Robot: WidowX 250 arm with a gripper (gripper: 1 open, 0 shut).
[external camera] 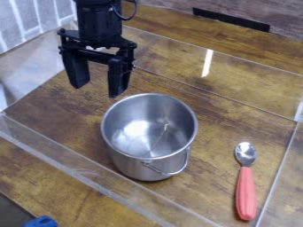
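My black gripper [97, 73] hangs in the upper left of the view, above and behind a steel pot [148, 155]. Its two fingers stand apart with nothing seen between them. The pot is upright on the wooden surface, its inside empty, with a wire handle down along its near side. A spoon with a pink handle [245, 191] lies at the right, its metal bowl pointing away from me.
The wooden table [219, 89] is otherwise clear behind and right of the pot. Clear low walls or edges border the work area at the left, front and right. A blue object [39, 221] sits at the bottom-left corner.
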